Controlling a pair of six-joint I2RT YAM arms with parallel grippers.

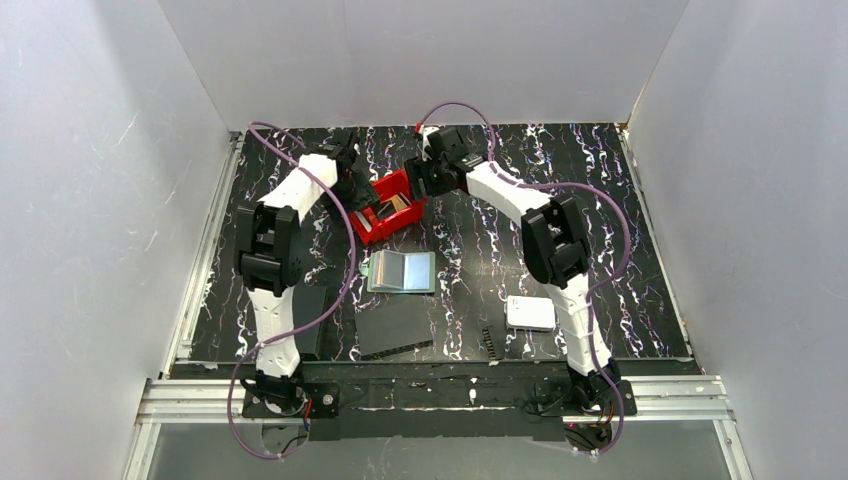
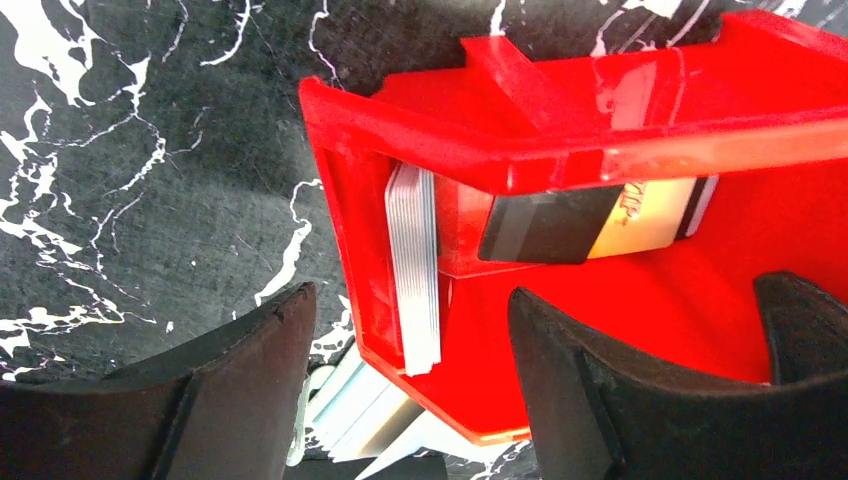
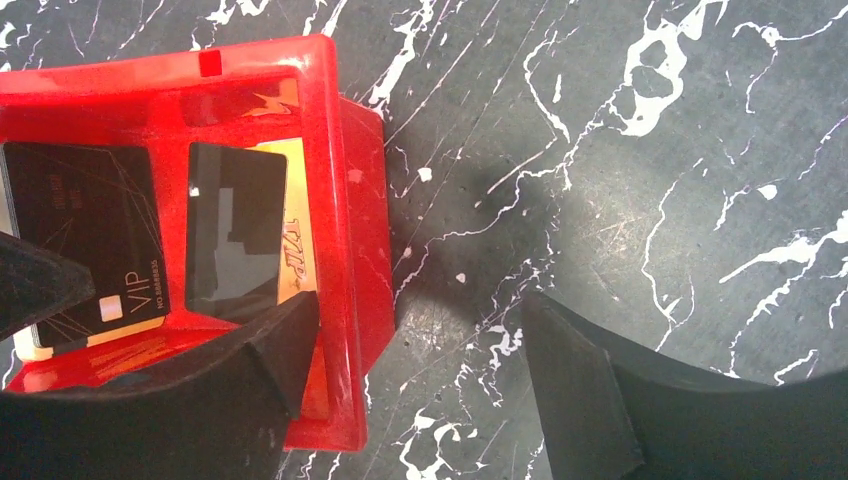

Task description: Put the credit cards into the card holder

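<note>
The red box (image 1: 364,230) holds the cards. Inside it, a pale stack of cards (image 2: 412,270) stands on edge by one end wall. Toward the other end lean a black VIP card (image 3: 90,240) and a dark card with a gold edge (image 3: 235,230). My left gripper is open over the box, the stack showing between its fingers. At the box's right end, my right gripper is open too, the end wall showing between its fingers and no card held. The card holder (image 1: 402,272) lies spread open in front of the box.
Dark flat pads (image 1: 393,328) lie near the front edge. A white case (image 1: 530,313) and a small black strip (image 1: 489,342) are at the front right. The two grippers are close together over the box; the table to the right is largely clear.
</note>
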